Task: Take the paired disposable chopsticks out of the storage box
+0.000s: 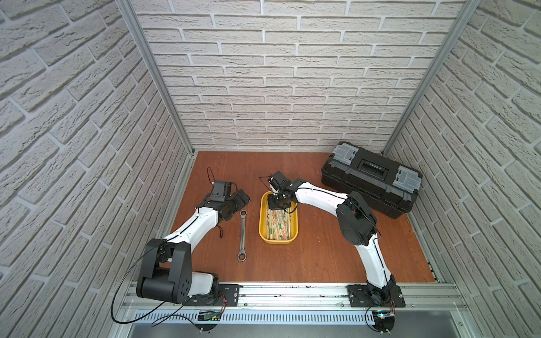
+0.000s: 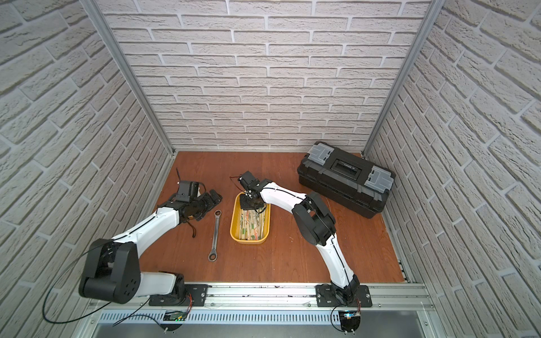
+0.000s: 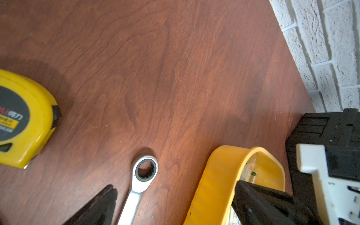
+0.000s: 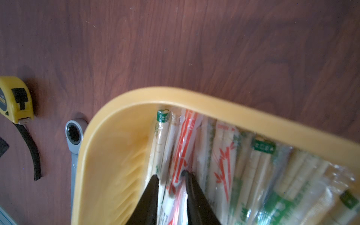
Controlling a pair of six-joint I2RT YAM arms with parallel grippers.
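The yellow storage box point(image 4: 112, 112) holds several wrapped pairs of disposable chopsticks point(image 4: 223, 165), seen closely in the right wrist view. My right gripper is down inside the box at its back end, its two fingertips on either side of a red-printed wrapped pair, part open; whether it grips that pair cannot be told. My left gripper stands open above the table left of the box, near the wrench, with nothing between its fingers.
A wrench point(image 1: 243, 231) lies left of the box. A yellow tape measure point(image 3: 22, 116) is beyond it. A black toolbox point(image 1: 372, 177) stands at the back right. The front right of the table is clear.
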